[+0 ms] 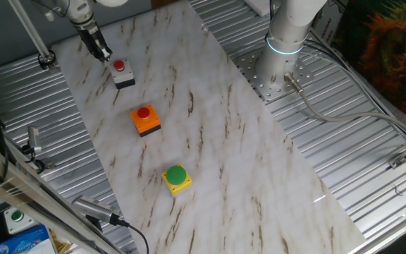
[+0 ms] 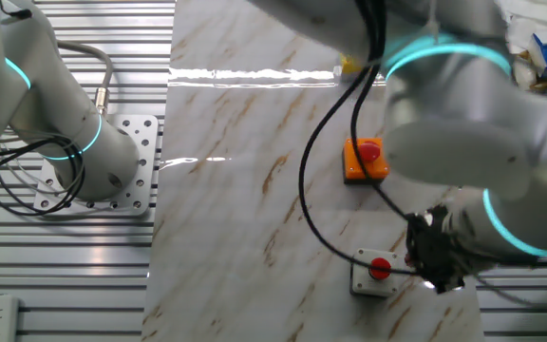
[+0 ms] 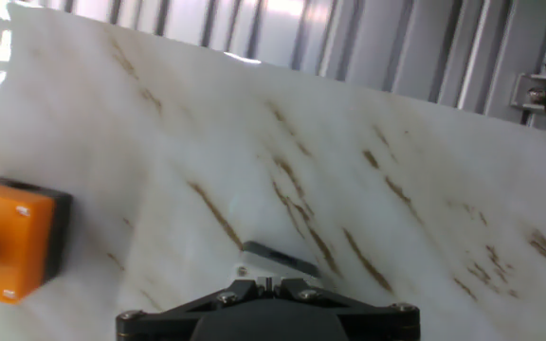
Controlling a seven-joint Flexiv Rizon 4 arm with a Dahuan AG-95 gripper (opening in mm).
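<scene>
A grey-white box with a red button [image 1: 119,65] sits at the far left end of the marble-patterned table. My gripper [image 1: 108,57] is right beside that box, close to its red button, and looks shut. From the opposite side, the same box [image 2: 361,280] shows next to the dark gripper [image 2: 433,255]. In the wrist view the closed fingertips [image 3: 267,283] overlap the box [image 3: 278,263], hiding its button and most of its top. Nothing shows between the fingers. Whether they touch the box I cannot tell.
An orange box with a red button [image 1: 145,118] stands mid-table. Farther along is a yellow box with a green button [image 1: 176,178]. Slatted metal rails [image 1: 358,141] border the table. Bare tabletop [image 1: 238,183] lies to the right of the boxes.
</scene>
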